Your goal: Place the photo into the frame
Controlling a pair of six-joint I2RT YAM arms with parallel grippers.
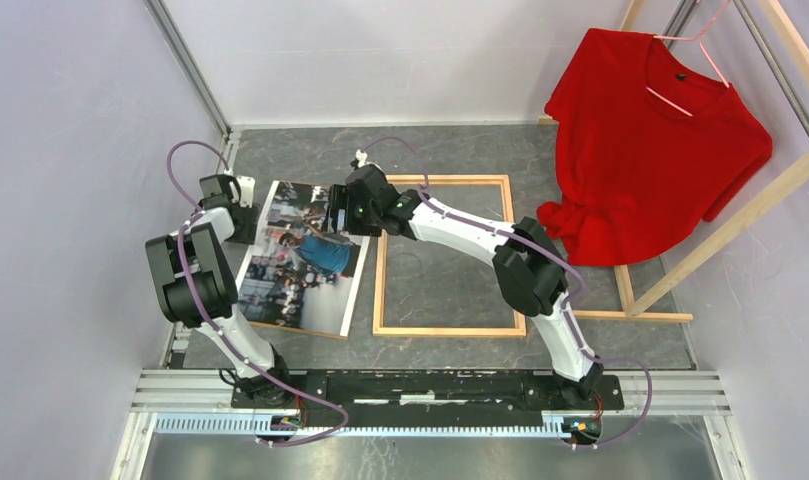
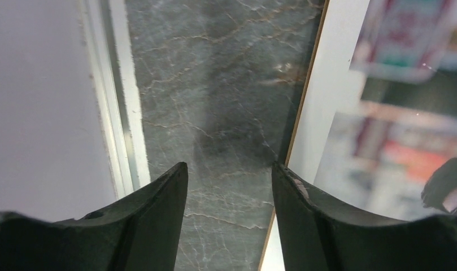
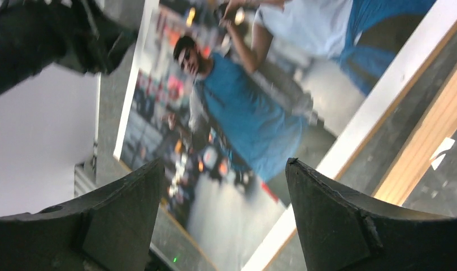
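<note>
In the top view the photo board [image 1: 298, 258], white-edged with a street scene printed on it, lies slightly turned on the grey floor. To its right is the empty wooden frame [image 1: 450, 331], flat on the floor. My left gripper is part open at the board's left edge, one finger [image 2: 291, 192] beside that edge and bare floor between the fingers. My right gripper stands open above the board's upper right part; the printed picture shows beneath the gap. The board's upper right corner is hidden in the top view by the right arm.
A red shirt [image 1: 650, 150] hangs from a wooden rack [image 1: 725, 225] on the right. The left wall [image 2: 39, 113] rises close beside my left gripper. Inside the frame the floor is bare.
</note>
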